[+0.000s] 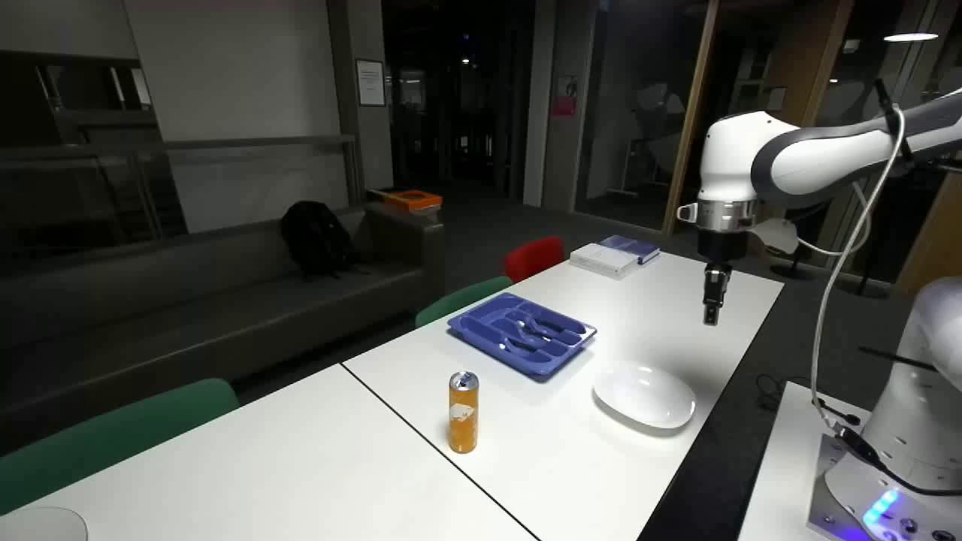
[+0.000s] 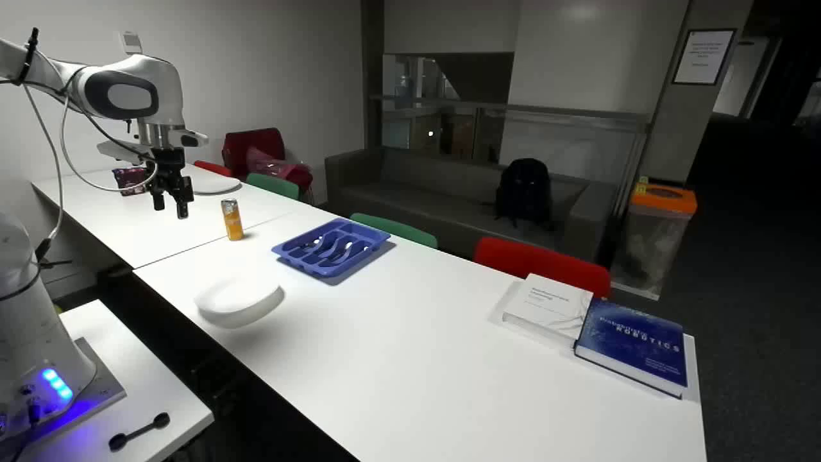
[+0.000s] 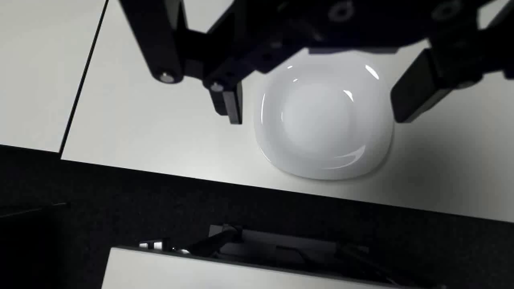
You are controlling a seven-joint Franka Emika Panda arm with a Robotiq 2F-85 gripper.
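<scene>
My gripper is open, its two fingers wide apart with nothing held between them. In the wrist view, a white plate (image 3: 318, 120) shows below and between the fingers. From the second exterior view, the gripper (image 2: 170, 208) hangs well above the table. That same plate (image 1: 644, 395) rests near the table's robot-side edge. Farther across stands an upright orange can (image 1: 464, 416) with a silver top. A blue cutlery tray (image 1: 523, 335), holding several utensils in its compartments, lies between the can and the books at the far end.
A white book (image 2: 548, 304) and a blue book (image 2: 632, 344) lie at one end of the table. Past the table seam are another white plate (image 2: 211, 183) and a dark red packet (image 2: 132, 180). Bare tabletop (image 2: 415, 346) stretches between the cutlery tray and the books.
</scene>
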